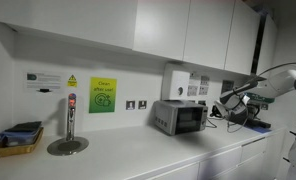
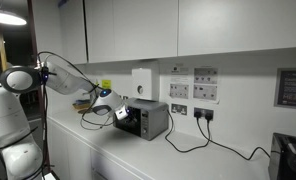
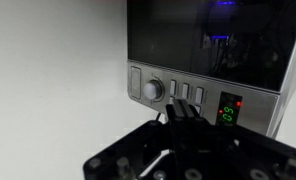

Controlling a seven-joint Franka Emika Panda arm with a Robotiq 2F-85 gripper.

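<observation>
A silver microwave (image 1: 181, 117) with a dark door stands on the white counter (image 1: 108, 152). In the wrist view its control panel runs slantwise: a round knob (image 3: 153, 90), a row of oblong buttons (image 3: 185, 92) and a lit display (image 3: 227, 108) with green digits. My gripper is shut at the lower middle, its fingertips in front of the panel near the buttons. Nothing shows between them. Whether they touch the panel cannot be told. In exterior view 2 the gripper (image 2: 121, 113) is close to the microwave's front, by the control panel at its right end.
A white dispenser (image 1: 175, 81) hangs on the wall above the microwave, beneath the wall cupboards (image 1: 160, 28). Cables (image 2: 218, 146) run from wall sockets (image 2: 203, 113) along the counter. At the other end stand a tap (image 1: 71, 116) and a basket (image 1: 21, 140); the counter between is clear.
</observation>
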